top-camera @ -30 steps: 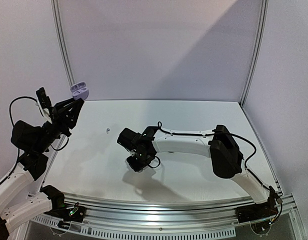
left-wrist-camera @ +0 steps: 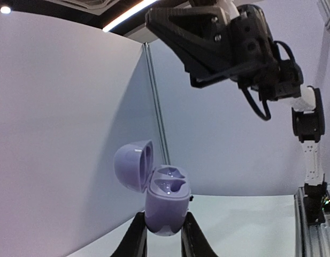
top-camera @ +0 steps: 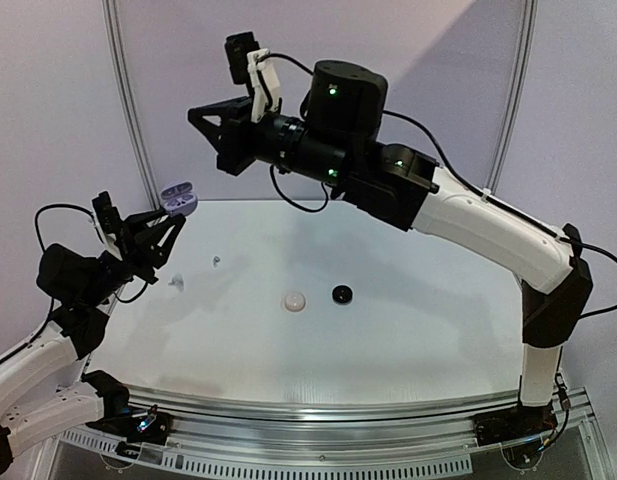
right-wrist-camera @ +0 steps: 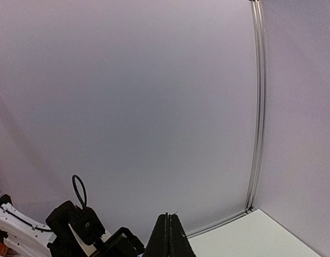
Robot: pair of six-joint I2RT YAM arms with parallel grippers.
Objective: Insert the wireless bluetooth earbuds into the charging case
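Note:
The lilac charging case (left-wrist-camera: pixel 166 206), lid up and both sockets empty, is pinched between the fingertips of my left gripper. It is raised above the left edge of the table. My right gripper (top-camera: pixel 192 114) is high up beyond the case in the top view; in the right wrist view its fingers (right-wrist-camera: pixel 175 238) meet with nothing between them. A small pale earbud-like piece (top-camera: pixel 176 282) is seen over the left part of the table, apart from both grippers, somewhat blurred. Another small piece, likely an earbud (top-camera: pixel 216 261), lies a little farther back.
A pinkish round piece (top-camera: pixel 294 301) and a black round piece (top-camera: pixel 342 295) sit mid-table. The right half and front of the white table (top-camera: pixel 418 340) are clear. Pale walls with metal posts enclose the back and sides.
My right arm has swung up and toward the back left. A pale piece now shows at the table's left. My right gripper missed that earbud-like piece, and its fingers closed on nothing. The case has moved slightly right.

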